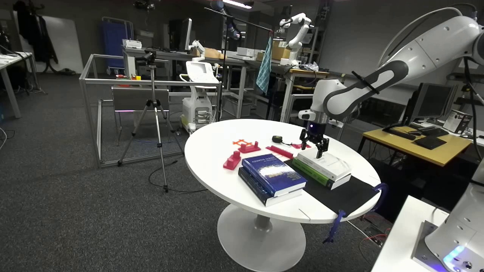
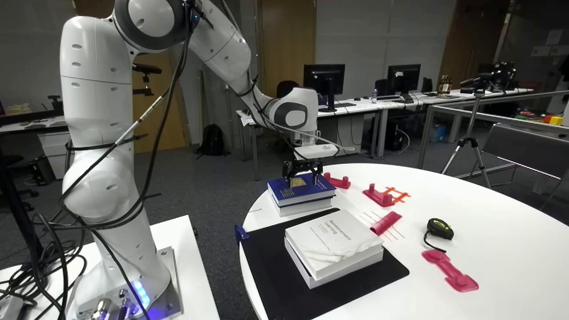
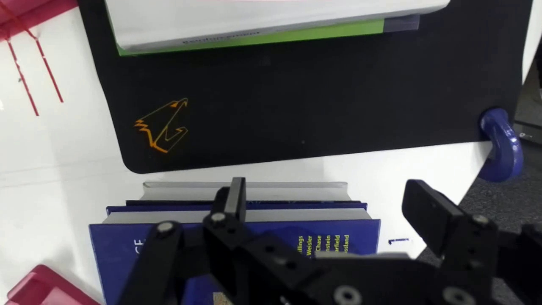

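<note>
My gripper (image 1: 313, 144) hangs in the air near two book stacks, open, with nothing between its fingers. In exterior view 1 it appears over the white book (image 1: 327, 162), which lies on a green book (image 1: 312, 172). In exterior view 2 the gripper (image 2: 302, 176) overlaps the blue book (image 2: 306, 187) in the picture; its exact height cannot be told. The wrist view shows the blue book (image 3: 350, 231) below and partly behind the fingers, atop another darker book. Along that view's top edge lies the white book (image 3: 274, 20).
A black mat (image 3: 305, 112) lies under the white and green stack, clamped by blue clips (image 3: 503, 147). Pink parts (image 1: 232, 161), an orange piece (image 1: 241, 142) and a tape measure (image 2: 440, 228) are scattered about. The round table (image 1: 211, 140) has free room at its far left.
</note>
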